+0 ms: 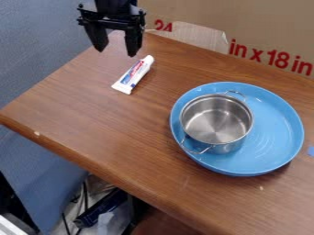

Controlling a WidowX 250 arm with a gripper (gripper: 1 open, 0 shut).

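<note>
My black gripper hangs at the top left of the wooden table, its two dark fingers apart with nothing visible between them. Below it and slightly to the right lies a white toothpaste tube on the table, apart from the fingers. On the right, a steel pot with wire handles stands in a light blue plate.
A cardboard box with red print stands behind the table. The table's left and middle are mostly bare. Its left edge drops to a floor area with dark items at the lower left.
</note>
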